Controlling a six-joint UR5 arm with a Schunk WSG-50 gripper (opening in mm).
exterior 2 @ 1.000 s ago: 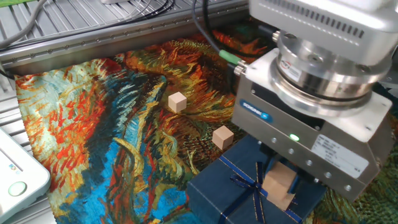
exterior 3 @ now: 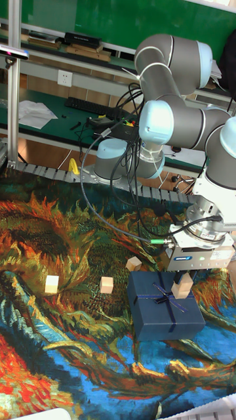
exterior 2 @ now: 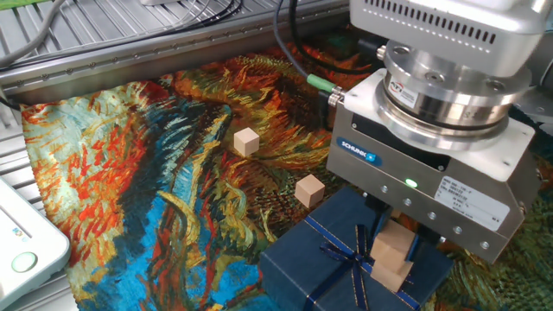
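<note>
My gripper (exterior 2: pixel 395 235) points down over the dark blue gift box (exterior 2: pixel 298 259), in exterior view 2. Its two dark fingers (exterior 2: pixel 378 214) stand on either side of a plain wooden cube (exterior 2: pixel 396 239), and they look shut on it. Directly below that is a second wooden cube (exterior 2: pixel 390 271), on the box lid beside the ribbon bow. Whether the upper cube touches the lower one, I cannot tell. Exterior view 3 also has the gripper (exterior 3: pixel 179 276) over the right part of the box (exterior 3: pixel 150 318), with the stacked cubes partly overlapping there.
Loose wooden cubes lie on the painted cloth: one (exterior 3: pixel 52 283) at left, one (exterior 3: pixel 106 284) in the middle, one (exterior 3: pixel 133 263) just behind the box. In exterior view 2, the cloth's far left side (exterior 2: pixel 95 181) is mostly clear. A white device (exterior 2: pixel 30 246) stands at the left edge.
Compared with one second ago, the gripper and the cube between its fingers sit slightly higher and to the right, offset from the cube below. Box and loose cubes have stayed put.
</note>
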